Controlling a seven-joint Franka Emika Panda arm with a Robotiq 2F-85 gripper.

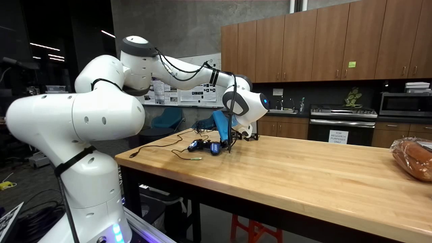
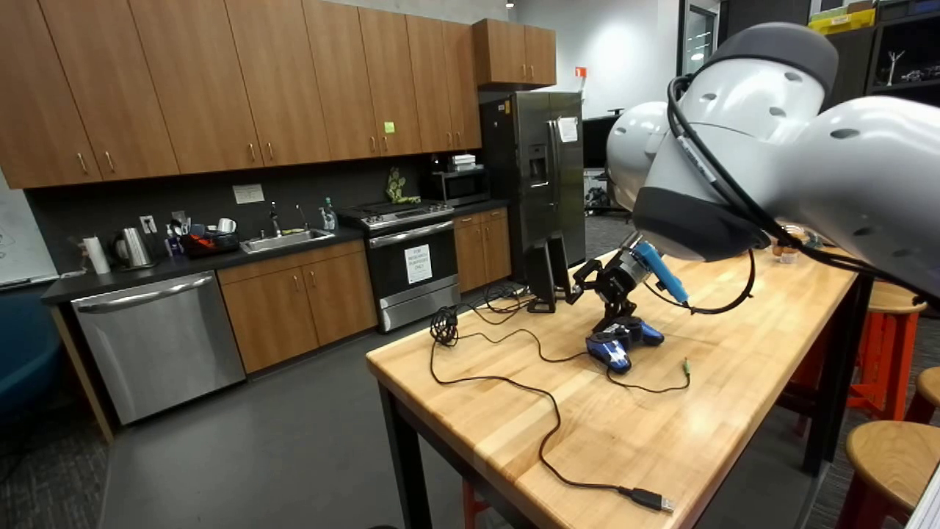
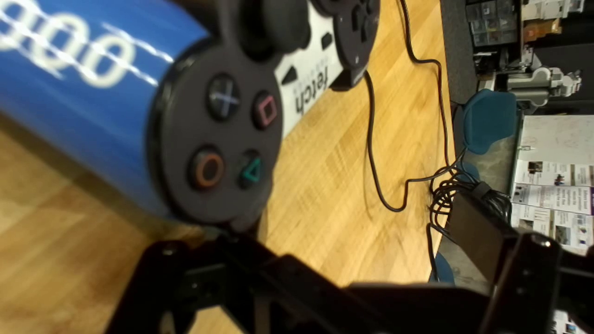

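Observation:
A blue and black game controller (image 2: 623,339) lies on the wooden table, its cable trailing away. In exterior view 1 the controller (image 1: 204,146) is left of the blue-wrapped wrist. The wrist view shows its face buttons and blue grip (image 3: 100,94) very close. My gripper (image 2: 588,307) is low over the table with its black fingers spread apart: open, nothing seen between them. One finger reaches down right beside the controller; whether they touch I cannot tell. In exterior view 1 the fingers are mostly hidden behind the blue wrap and the hanging cable.
Behind the gripper stands a dark upright panel (image 2: 548,272) on the table. A black cable (image 2: 529,379) runs towards the near edge, with a coiled bundle (image 2: 444,326) at the left edge. A plastic-wrapped brown item (image 1: 413,158) sits at the far end; the table between is clear.

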